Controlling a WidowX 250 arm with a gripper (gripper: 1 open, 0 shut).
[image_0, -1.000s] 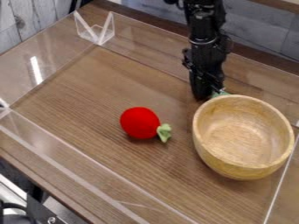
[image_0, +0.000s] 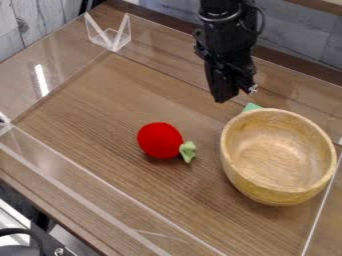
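My black gripper (image_0: 215, 92) hangs over the wooden table, shut, with nothing visible between its fingers. Below it and to the right, a small green object (image_0: 250, 112) lies partly hidden behind the large tan bowl (image_0: 275, 158). A red round object (image_0: 158, 140) with a pale green tip sits left of the bowl.
A clear, V-shaped plastic piece (image_0: 108, 30) stands at the back left. The left of the wooden table (image_0: 74, 120) is mostly clear. A dark cable or part (image_0: 20, 240) shows at the bottom left corner.
The gripper has risen from beside the green object at the bowl's far edge and now appears larger and sharper above it. The objects look unmoved.
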